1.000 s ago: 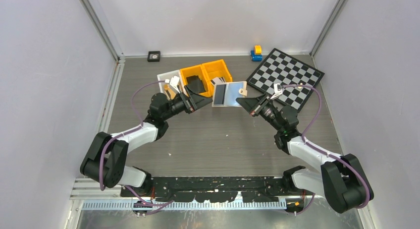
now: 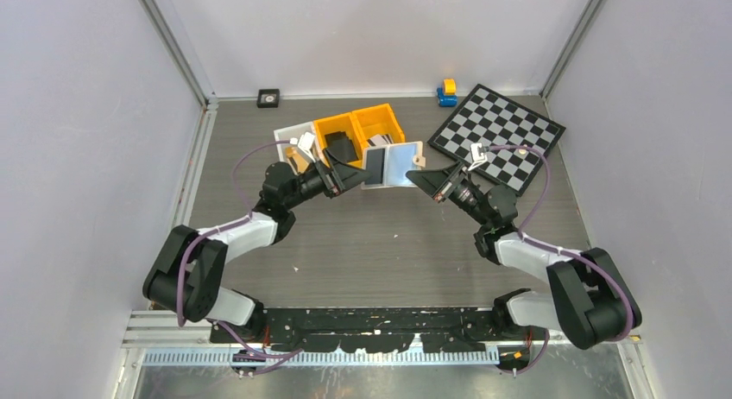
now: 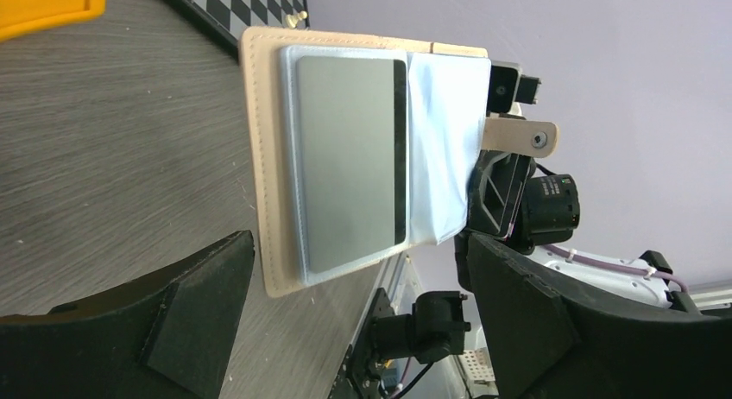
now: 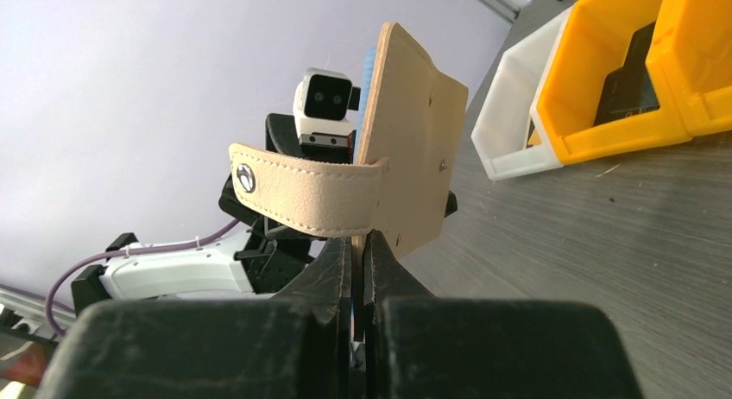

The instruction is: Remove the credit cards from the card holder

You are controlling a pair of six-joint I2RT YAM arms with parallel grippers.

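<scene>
A beige leather card holder (image 3: pixel 266 170) hangs opened out above the table, with my right gripper shut on its edge beside the snap strap (image 4: pixel 311 192). Inside, a clear pocket shows a grey card (image 3: pixel 350 161) with a dark stripe; a pale blue-white sleeve (image 3: pixel 444 136) lies alongside it. In the left wrist view, the fingers (image 3: pixel 186 313) of my left gripper stand wide apart, and the holder is ahead of them. From above, the left gripper (image 2: pixel 362 176) is close to the holder's left edge; whether it touches cannot be told.
Behind the holder stand a yellow two-part bin (image 2: pixel 355 116), holding dark items and several cards, and a white bin (image 2: pixel 283 135). A chessboard (image 2: pixel 496 131) lies at the back right. The front middle of the table is clear.
The holder and my right gripper have shifted a little to the left. My left arm stayed almost still, so the holder's left edge is now closer to the left gripper.
</scene>
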